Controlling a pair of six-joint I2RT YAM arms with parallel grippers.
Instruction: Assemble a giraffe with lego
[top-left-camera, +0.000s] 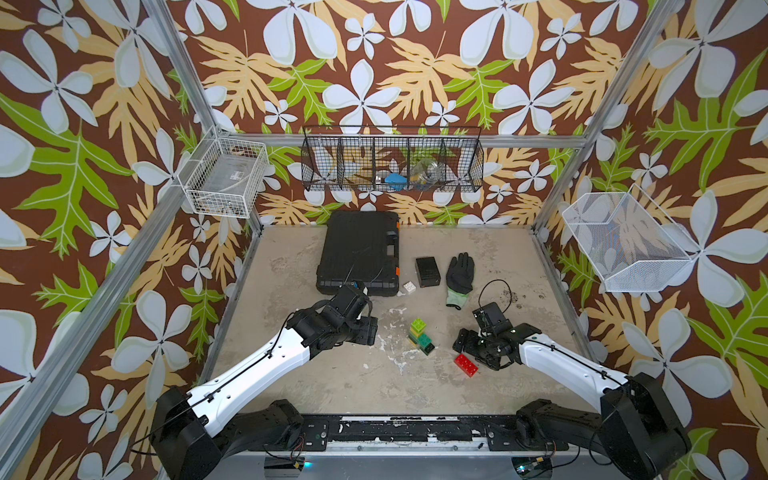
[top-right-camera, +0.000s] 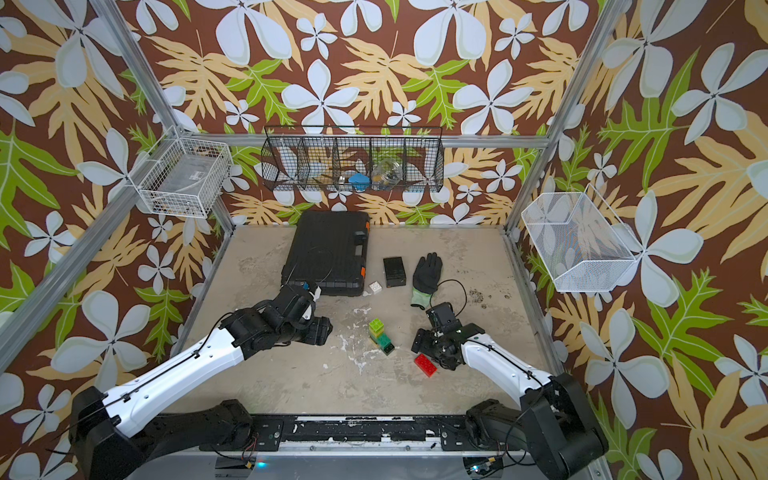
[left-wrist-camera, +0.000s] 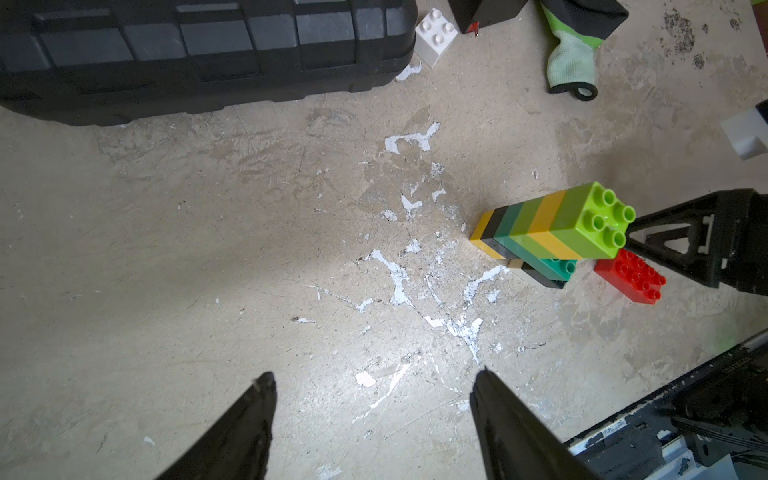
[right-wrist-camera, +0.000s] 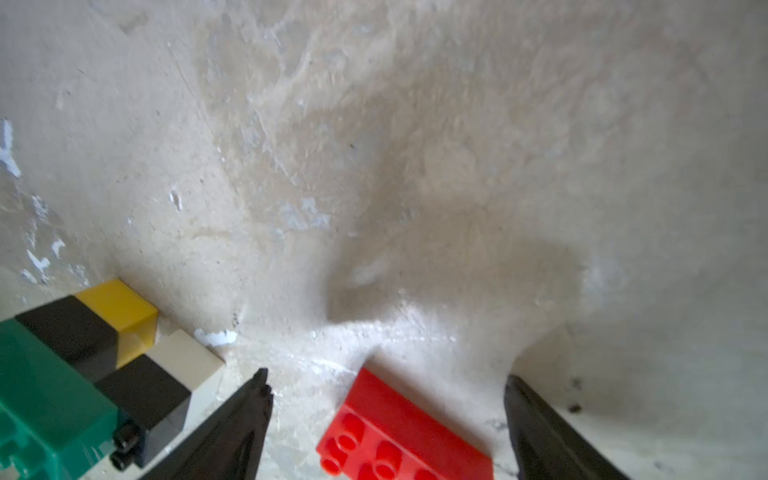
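Observation:
Standing on the table is a tall stack of lego in lime, yellow, green and black, with a beige and a black brick at its foot in the right wrist view. A loose red brick (right-wrist-camera: 400, 432) lies just right of the stack, studs showing. My right gripper is open low over the red brick, which shows between its fingers but apart from them. Left of the stack, my left gripper is open above bare table, with nothing between its fingers. A white brick (left-wrist-camera: 435, 33) lies beside the black case.
The black case (top-left-camera: 358, 252) fills the back left of the table. A small black box (top-left-camera: 427, 271) and a glove (top-left-camera: 460, 276) lie at the back. Wire baskets (top-left-camera: 392, 162) hang on the walls. The table's front left is clear.

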